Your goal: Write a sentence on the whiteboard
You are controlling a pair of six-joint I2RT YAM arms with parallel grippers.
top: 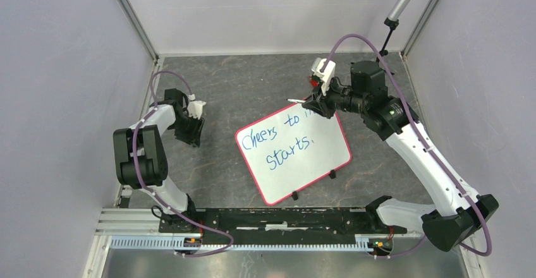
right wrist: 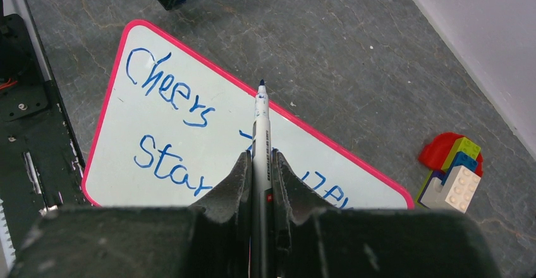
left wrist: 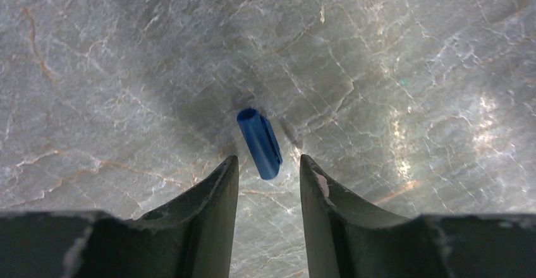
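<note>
The red-rimmed whiteboard [top: 297, 177] lies on the grey floor with blue writing: "Cheers to", a partly hidden word, and "starts." below. My right gripper is shut on a white marker [right wrist: 261, 129], its blue tip [right wrist: 261, 83] bare, over the board's upper edge. On the floor at the left lies a blue marker cap [left wrist: 259, 142]. Close over it, my left gripper stands part open, with the cap lying between and just beyond its fingertips in the left wrist view. Whether the fingers touch the cap I cannot tell.
A stack of coloured toy bricks [right wrist: 452, 170] stands beyond the board, near my right gripper. Two small black clips [top: 332, 174] sit at the board's near edge. Bare floor [top: 246, 79] lies between the left arm and the board.
</note>
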